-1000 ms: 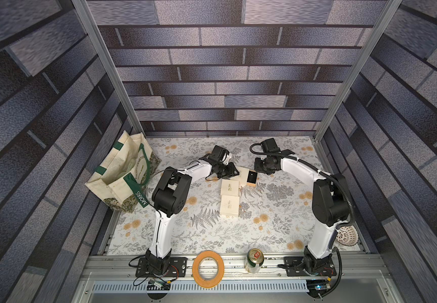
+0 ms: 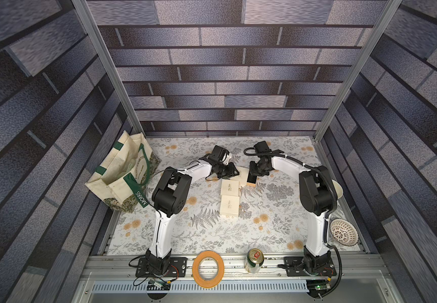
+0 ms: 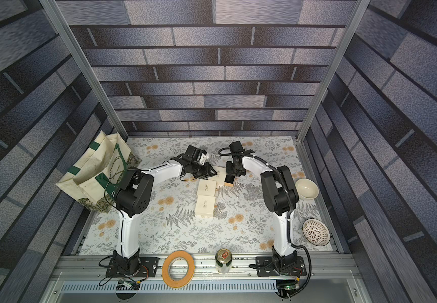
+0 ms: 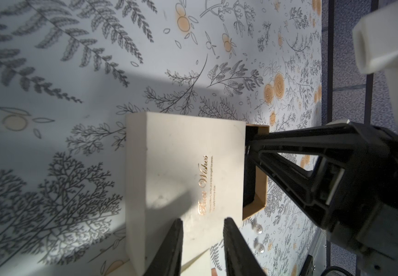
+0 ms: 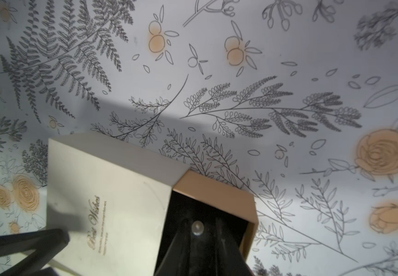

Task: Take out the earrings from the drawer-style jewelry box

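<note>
A cream "Best Wishes" box (image 4: 185,174) lies mid-table, its drawer (image 5: 212,186) pulled out, showing black lining. A small pearl earring (image 5: 197,227) is inside the drawer in the right wrist view. My right gripper reaches into the drawer with fingers apart around the pearl; whether they touch it is unclear. My left gripper stands open over the box's near part. Two more cream boxes (image 2: 229,205) lie in a row toward the front.
A tote bag (image 2: 117,171) stands at the left. A bowl (image 3: 307,188) and a perforated dish (image 3: 315,232) sit at the right edge. A tape roll (image 2: 196,268) and a can (image 2: 253,260) are at the front rail.
My right gripper has moved left onto the open drawer, and its arm has swung inward. The left arm and the boxes have not visibly moved.
</note>
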